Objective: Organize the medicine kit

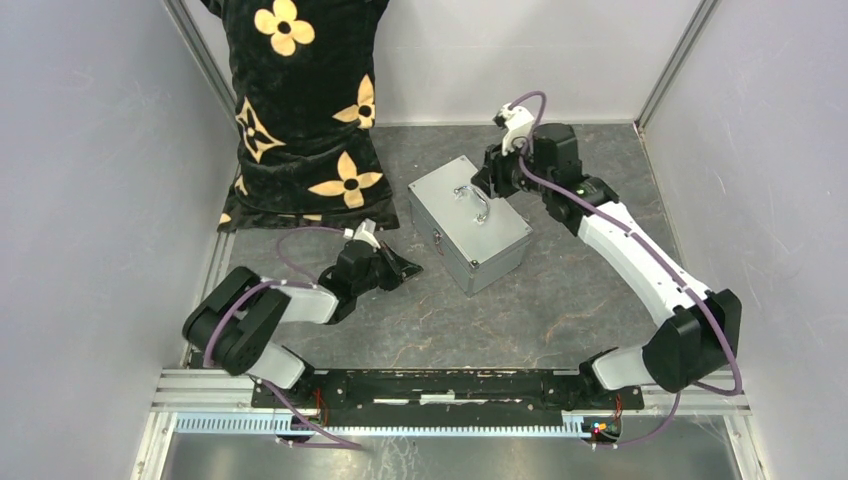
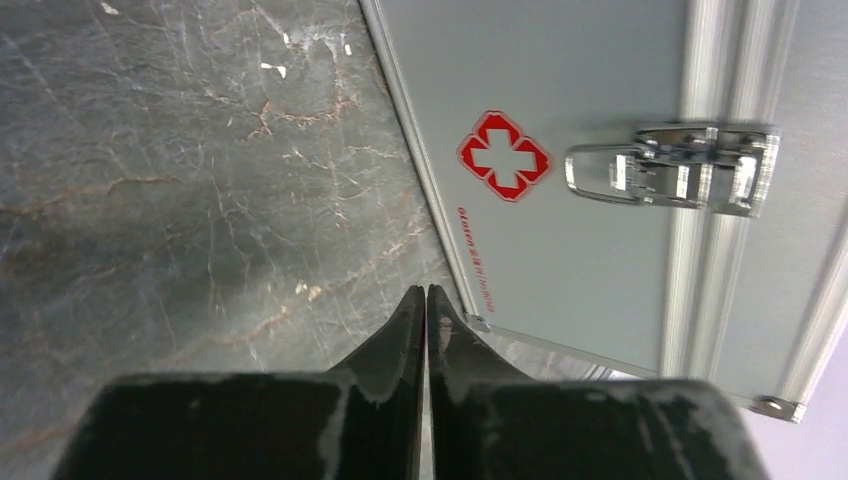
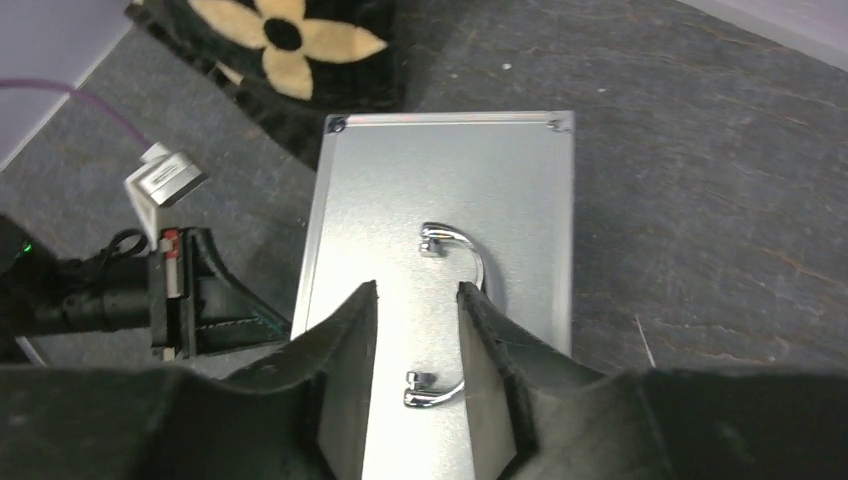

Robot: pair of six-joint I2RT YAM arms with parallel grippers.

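A closed silver medicine box (image 1: 470, 225) stands at an angle on the floor, its curved metal handle (image 3: 478, 262) on the lid. On its front face, the left wrist view shows a red cross mark and a metal latch (image 2: 690, 168), the catch lying across the lid seam. My left gripper is shut with nothing between its fingers, low in front of the box and apart from it. Above the lid, close to the handle, hangs my right gripper. Its fingers (image 3: 345, 370) stand part open with a gap between them; the handle shows beyond them, not gripped.
A black cushion with tan flowers (image 1: 300, 120) leans at the back left, its lower edge near the box. Grey walls bound both sides. Dark stone-patterned floor (image 1: 480, 335) is clear in front of the box and to its right.
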